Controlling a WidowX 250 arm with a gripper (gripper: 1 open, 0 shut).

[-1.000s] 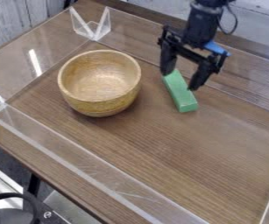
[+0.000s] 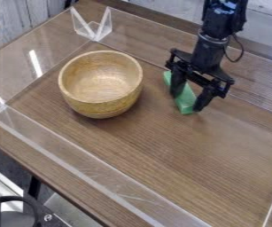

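Note:
My black gripper hangs over a green block right of centre, its fingers down around the block and partly hiding it. Whether the fingers touch the block, or how far apart they are, is hard to tell. A tan wooden bowl sits to the left of the block.
A small clear plastic object stands at the back left on the wooden table. The front and right of the table are clear. A black object shows at the lower left corner.
My gripper has come down from above the back of the table onto the green block, which it now partly covers.

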